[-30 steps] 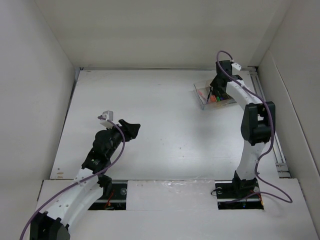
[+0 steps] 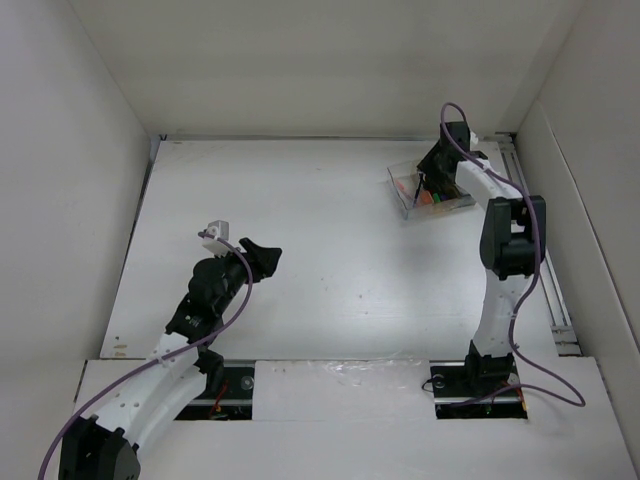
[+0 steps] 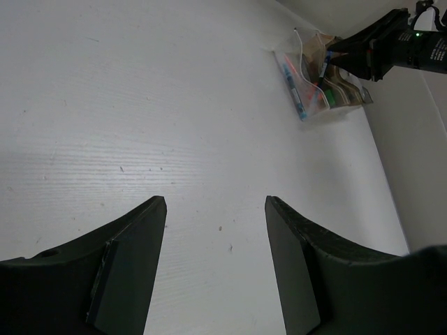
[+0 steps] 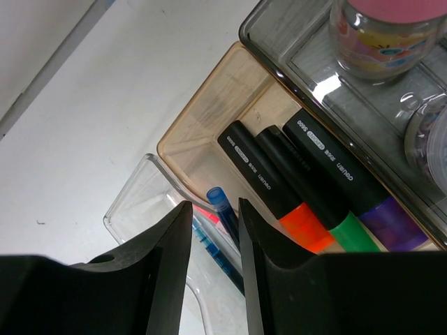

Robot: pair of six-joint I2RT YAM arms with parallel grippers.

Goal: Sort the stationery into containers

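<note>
Clear and amber containers (image 2: 403,200) sit at the back right. In the right wrist view an amber tray (image 4: 202,118) holds markers with orange (image 4: 304,225), green (image 4: 353,234) and purple (image 4: 393,225) bands. A clear tray (image 4: 129,199) holds blue pens (image 4: 216,255). My right gripper is over them, fingers apart, with an upright blue-topped pen (image 4: 218,197) between or just beyond the tips; whether it touches cannot be told. My left gripper (image 2: 268,258) stands open over bare table at the left, nothing between its fingers.
A dark clear tray (image 4: 321,56) holds a pink-lidded jar (image 4: 380,42) and a round container (image 4: 426,143). The left and middle table (image 2: 320,260) are clear. Walls border the back and right, close to the containers.
Over the last second my right arm has shifted slightly to the right above the containers. The left arm is nearly still.
</note>
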